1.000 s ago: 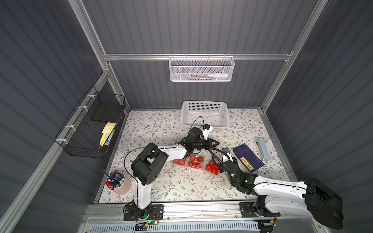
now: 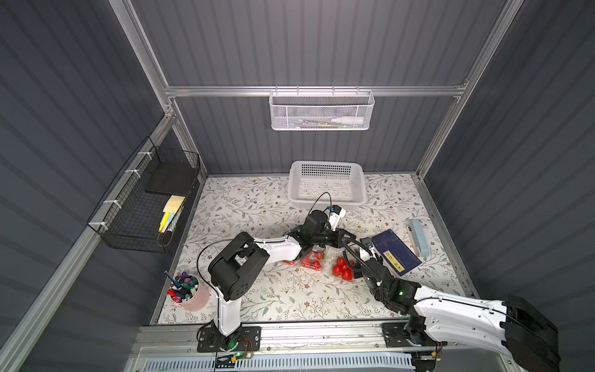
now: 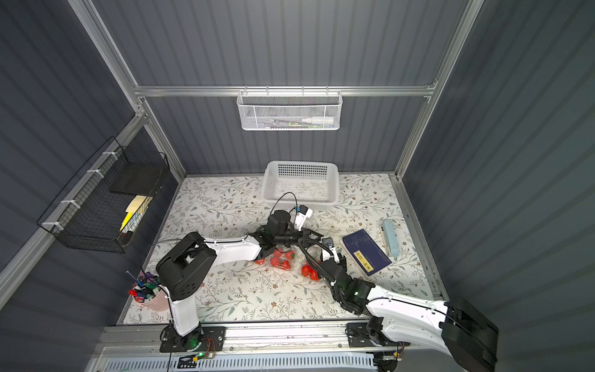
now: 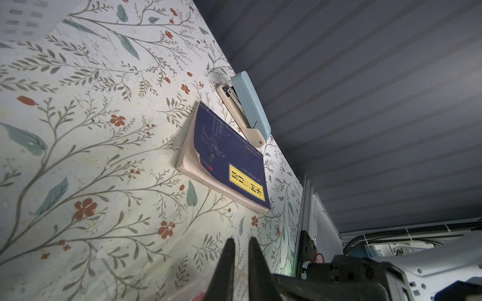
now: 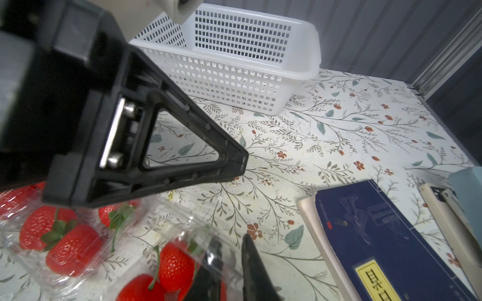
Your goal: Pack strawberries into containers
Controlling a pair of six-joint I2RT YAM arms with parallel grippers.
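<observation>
My right gripper is shut on the thin wall of a clear plastic container (image 5: 165,235) with several strawberries (image 5: 175,266) inside. Above that container reaches my left gripper, its fingers a little apart; in the right wrist view its black finger (image 5: 200,170) shows from the side, clear of the plastic. Close to the left, a second clear container (image 5: 95,266) holds several strawberries. Part of a third red group (image 2: 288,262) peeks out beneath the left arm. At the bottom of the left wrist view, only a blurred plastic edge (image 4: 200,288) shows.
An empty white basket (image 2: 326,201) stands at the back. Right of the grippers lie a blue book (image 2: 396,251) and a light blue stapler (image 2: 419,236). A pink pen cup (image 2: 197,298) is at the front left. The table's front middle is clear.
The right gripper and its strawberry container have shifted slightly to the right. My left gripper has moved right and a bit toward the front, coming closer over that container.
</observation>
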